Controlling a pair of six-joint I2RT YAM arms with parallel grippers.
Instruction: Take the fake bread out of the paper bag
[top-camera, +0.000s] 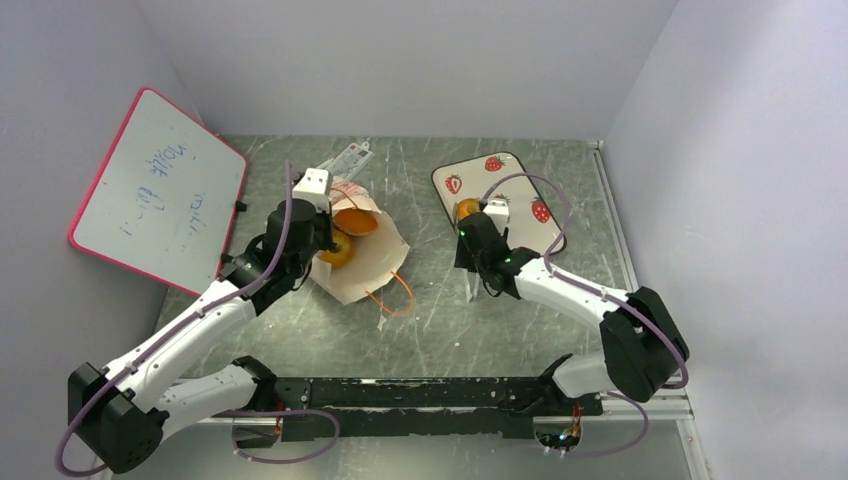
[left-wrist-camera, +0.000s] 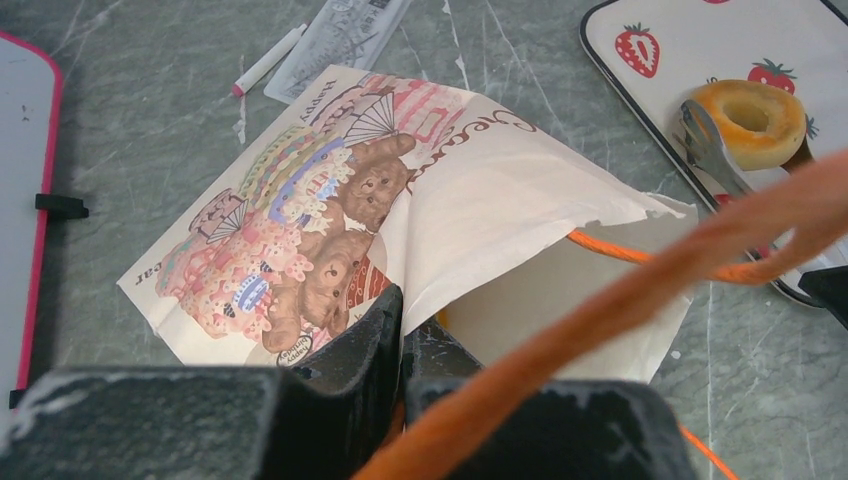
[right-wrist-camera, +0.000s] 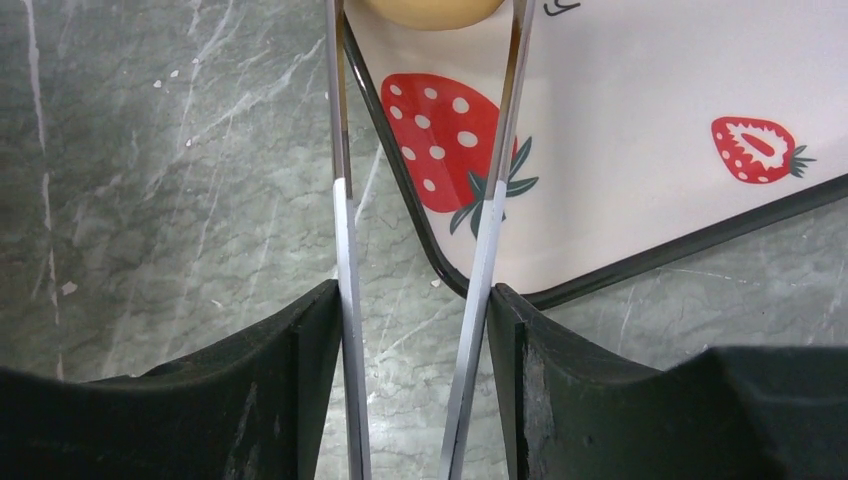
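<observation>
The paper bag (top-camera: 370, 270) lies open at the centre-left, a round bread (top-camera: 338, 255) and an orange bread (top-camera: 356, 222) inside. My left gripper is shut on the bag's printed paper edge. On the strawberry tray, my right gripper, part open, holds metal tongs around a bagel (left-wrist-camera: 750, 120), their long arms at either side; whether they grip it is unclear.
A whiteboard (top-camera: 150, 190) stands at the left. A marker (left-wrist-camera: 268, 60) and a clear packet (left-wrist-camera: 335, 45) lie behind the bag. Bare table is free in front of the tray (top-camera: 530, 235).
</observation>
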